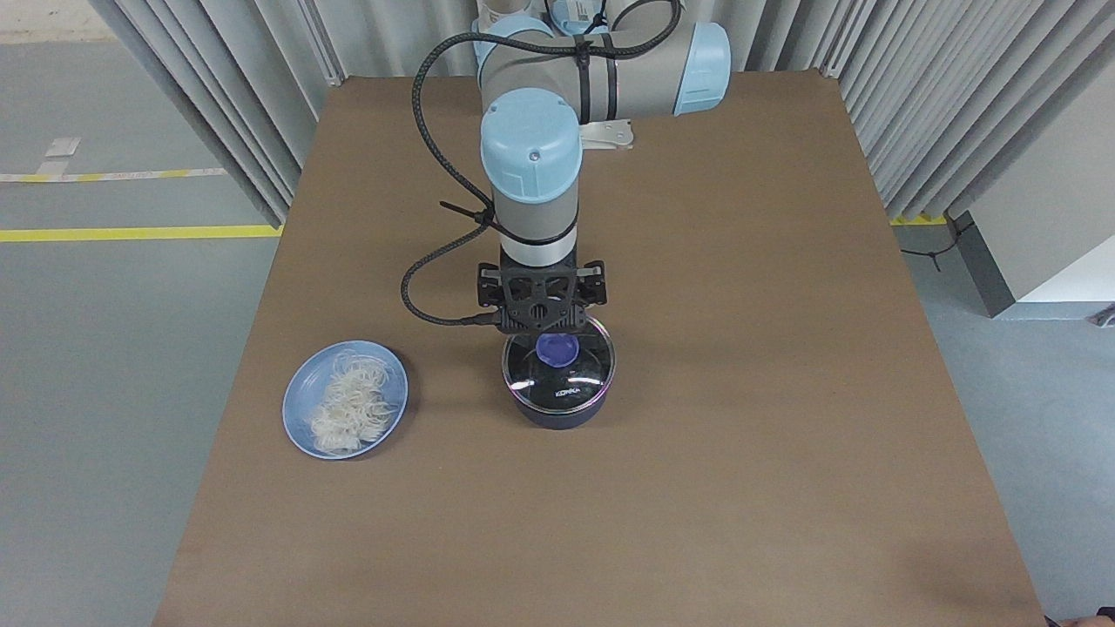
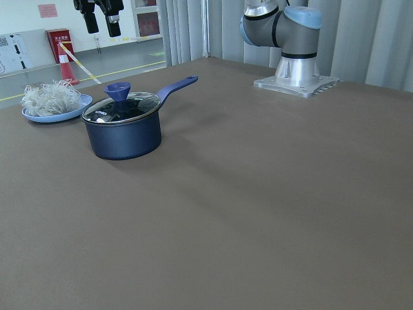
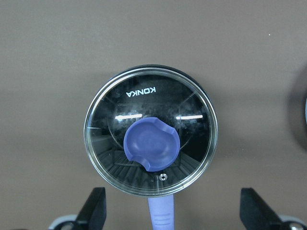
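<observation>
A dark blue saucepan (image 2: 123, 140) with a glass lid (image 3: 151, 98) and a purple-blue knob (image 3: 151, 143) sits on the brown table, its blue handle (image 3: 161, 213) extending toward the robot's side. My gripper is open above it with nothing between its fingers; in the left view it hangs near the top edge, clear of the lid. In the front view, a pale blue plate (image 1: 297, 418) heaped with white noodle-like strands (image 1: 351, 402) lies to the left of the pan.
The table (image 1: 732, 418) is otherwise clear, with wide free room on the right and front. The arm's base (image 2: 295, 81) stands at the back. A black cable loops beside the arm.
</observation>
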